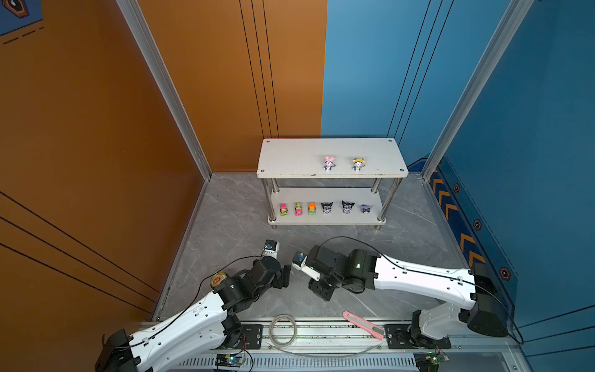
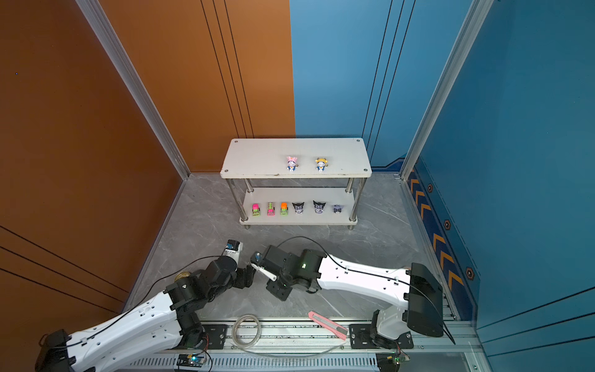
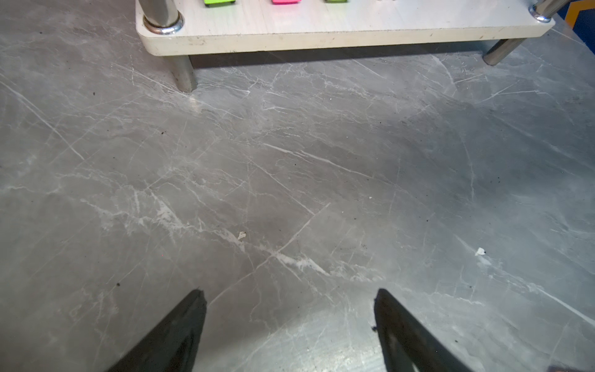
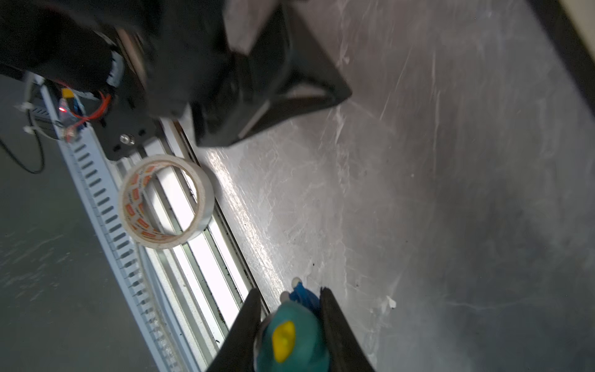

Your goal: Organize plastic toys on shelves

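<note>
A small toy with a teal, yellow-spotted part (image 4: 291,341) is clasped by my right gripper, low in the right wrist view. My left gripper stands open over bare floor, nothing between its fingers; its dark fingers (image 4: 303,93) also show close by in the right wrist view. On the shelf's top board (image 1: 285,158) stand a pink-topped figure (image 1: 329,163) and a yellow-topped figure (image 1: 359,164). The lower board (image 1: 328,221) carries a row: pink-green car (image 1: 284,209), pink-green car (image 1: 298,209), orange-green car (image 1: 311,208), dark figures (image 1: 327,207) (image 1: 348,206) and a smaller purple one (image 1: 366,209).
The grippers are close together in front of the shelf. A tape roll (image 4: 167,201) and a pink cutter (image 1: 364,325) lie on the front rail. A round can (image 1: 218,279) sits beside the left arm. Free room shows at both ends of the upper board.
</note>
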